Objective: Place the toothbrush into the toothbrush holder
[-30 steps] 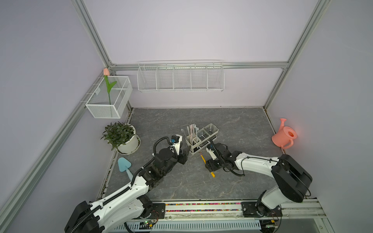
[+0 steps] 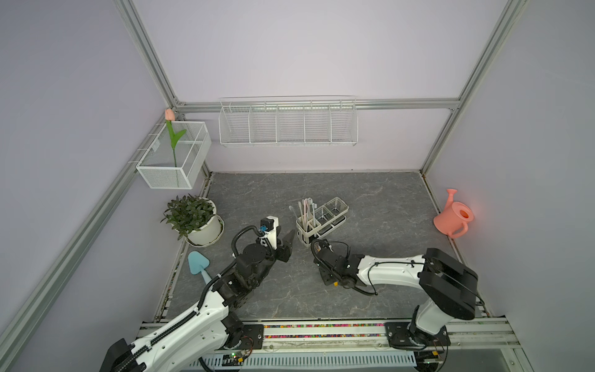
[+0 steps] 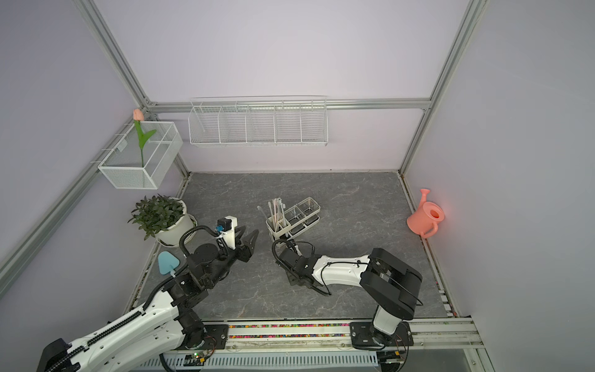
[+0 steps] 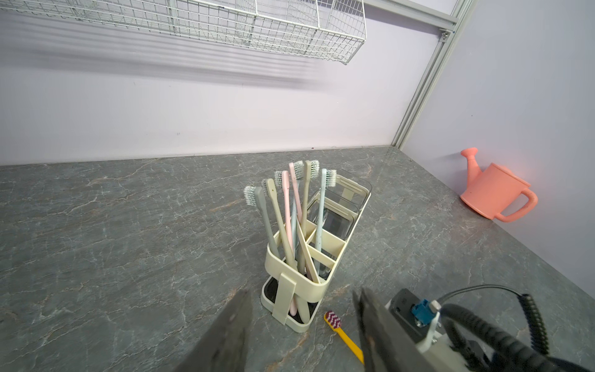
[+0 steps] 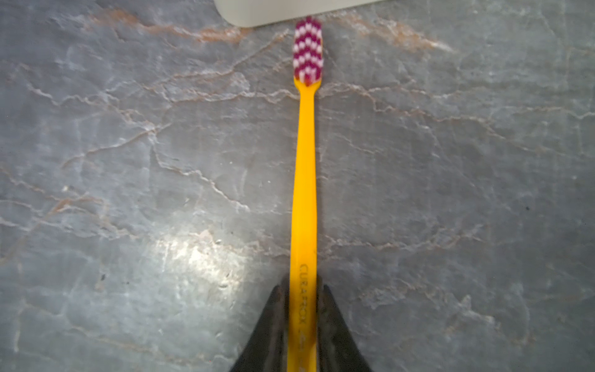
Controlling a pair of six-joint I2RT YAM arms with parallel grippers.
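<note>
A yellow toothbrush (image 5: 304,186) with purple-and-white bristles lies flat on the grey table, its head close to the base of the cream toothbrush holder (image 4: 294,282). My right gripper is low over the handle, one finger along each side and very close to it; whether they press on it cannot be told. In the top left view that arm hides most of the brush. Several toothbrushes (image 4: 288,210) stand in the holder's near compartments. My left gripper is part open and empty, left of the holder.
The holder's far compartments (image 2: 336,205) look empty. A potted plant (image 2: 189,217) and a blue trowel (image 2: 198,263) are at the left; a pink watering can (image 2: 454,217) is at the right. The table behind the holder is clear.
My right gripper has moved left and toward the front onto the toothbrush, which it now largely covers. The left arm has drawn back slightly to the left, away from the holder.
</note>
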